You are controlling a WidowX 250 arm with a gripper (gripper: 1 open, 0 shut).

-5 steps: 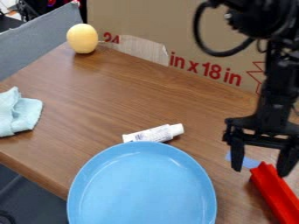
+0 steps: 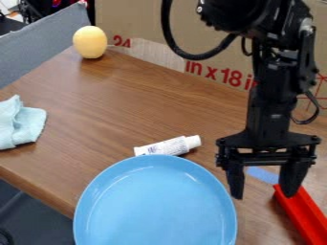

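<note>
My black gripper point(image 2: 265, 184) hangs open at the right of the table, its fingers pointing down above the far end of a red bar-shaped object point(image 2: 301, 215), with a blue piece point(image 2: 263, 173) behind it. A white tube point(image 2: 167, 146) lies just above a blue plate point(image 2: 155, 206), left of the gripper. I see nothing held between the fingers.
A yellow egg-shaped object point(image 2: 90, 42) stands at the back left. A light blue cloth point(image 2: 18, 124) lies at the left edge. A cardboard box point(image 2: 153, 24) lines the back. The middle of the wooden table point(image 2: 121, 100) is clear.
My gripper and arm have moved left, away from the right edge of the view. The objects on the table appear unmoved.
</note>
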